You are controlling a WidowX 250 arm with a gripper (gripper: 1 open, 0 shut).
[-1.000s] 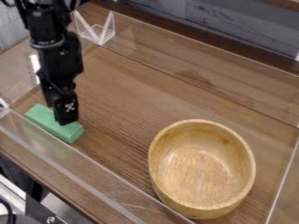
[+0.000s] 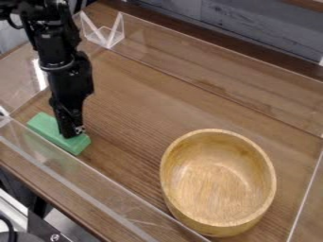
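A green rectangular block [image 2: 51, 132] lies on the wooden floor at the left, near the front clear wall. My black gripper [image 2: 70, 125] is lowered onto it, its fingertips at the block's upper right part. The fingers look close together; whether anything is between them is hard to see against the dark body.
A round wooden bowl [image 2: 217, 170] stands at the front right. Clear plastic walls edge the wooden workspace [image 2: 177, 95]. The middle and back of the floor are free.
Over the last second my gripper has come down toward the green block, which stays in about the same place.
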